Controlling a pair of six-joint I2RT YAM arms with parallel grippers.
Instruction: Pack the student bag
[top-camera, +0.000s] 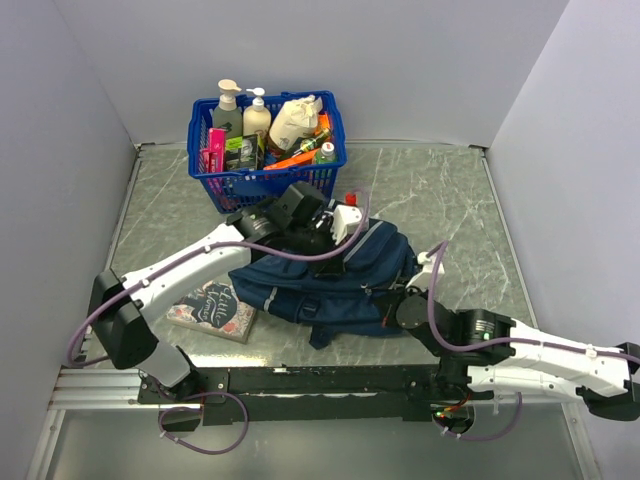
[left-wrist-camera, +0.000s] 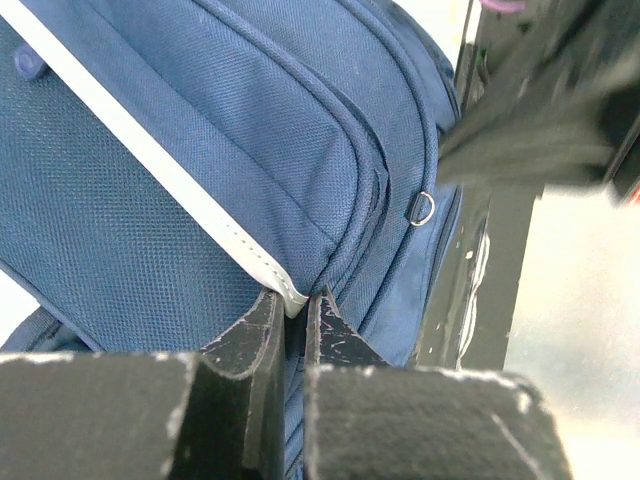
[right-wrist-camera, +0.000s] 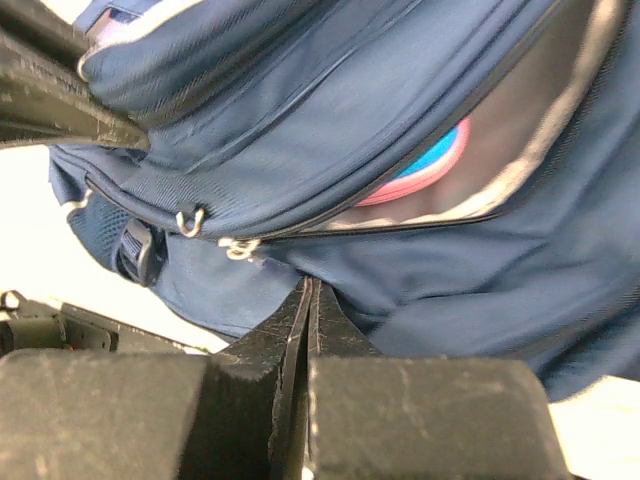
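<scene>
A navy backpack (top-camera: 300, 300) lies on the counter beneath both arms. My left gripper is shut on its fabric, at the end of a pale reflective strip (left-wrist-camera: 170, 170). My right gripper is shut, its tips against the navy cloth just below a zipper pull (right-wrist-camera: 240, 248), with nothing seen held between them. In the right wrist view the bag's opening (right-wrist-camera: 525, 130) shows a pale lining and a blue-and-pink item (right-wrist-camera: 425, 170) inside.
A blue basket (top-camera: 195, 165) full of bottles, boxes and packets stands at the back. A floral book (top-camera: 212, 310) lies at the left. The counter (top-camera: 450, 190) is bare at the back right, between walls.
</scene>
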